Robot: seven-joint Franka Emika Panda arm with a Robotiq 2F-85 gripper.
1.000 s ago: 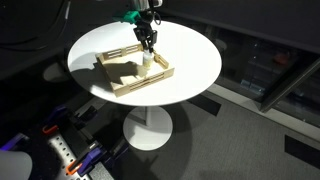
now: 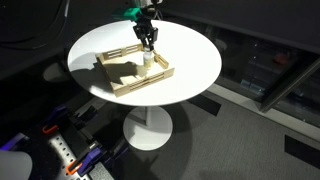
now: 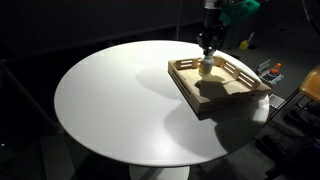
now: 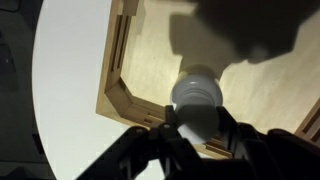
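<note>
A white bottle [image 2: 148, 59] stands inside the wooden tray [image 2: 122, 88], towards the side near the arm. My gripper [image 2: 149, 46] reaches down from above and is shut on the bottle's top. In the second exterior view the bottle [image 3: 206, 66] looks upright, with the gripper [image 3: 208, 50] right over it. From the wrist, the bottle's round lid [image 4: 197, 121] sits between the dark fingers. Whether the bottle's base touches the tray floor cannot be told.
The tray has low slatted walls and looks otherwise empty. It rests on a round white table [image 3: 120, 100], whose remaining surface is clear. An orange object [image 3: 274, 71] lies beyond the table at the right.
Over the last second the bottle and my gripper have barely moved, with only a very slight shift. The tray stays where it was.
</note>
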